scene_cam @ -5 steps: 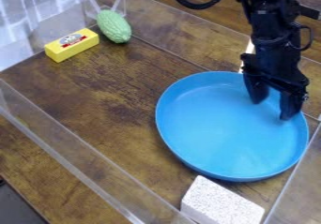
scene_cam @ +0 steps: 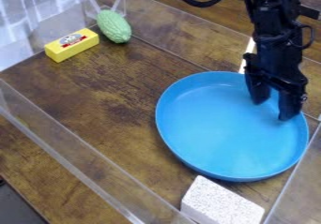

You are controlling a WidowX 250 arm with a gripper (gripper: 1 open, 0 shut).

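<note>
My black gripper [scene_cam: 273,95] reaches down from the top right to the back part of a large blue plate [scene_cam: 226,134]. Its fingers are dark and blurred against each other, so I cannot tell how they stand or whether anything is between them. A pale object [scene_cam: 249,50] stands behind the arm, partly hidden by it.
A yellow box [scene_cam: 71,46] and a green corn-like object [scene_cam: 113,25] lie at the back left. A white block [scene_cam: 221,205] sits at the front, below the plate. The wooden surface [scene_cam: 88,106] on the left is bare except for the yellow box and the green object.
</note>
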